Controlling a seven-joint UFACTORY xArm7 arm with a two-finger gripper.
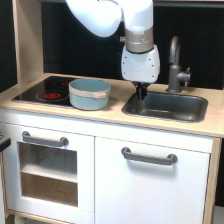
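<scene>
A blue-grey pot [90,97] with a paler, tan-tinged rim stands upright on the wooden counter, at the right edge of the black stove top [40,92]. It may overlap that edge; I cannot tell. Clear of the pot, to its right, my gripper [141,93] points down at the left end of the sink [165,107]. Its dark fingers are small and close to the dark sink rim, so how they stand is unclear. No object shows in them.
A dark faucet [177,65] rises behind the sink. Below the counter [120,115] are an open-fronted oven [48,170] with a handle and a white cupboard door [150,185]. Bare counter lies between pot and sink.
</scene>
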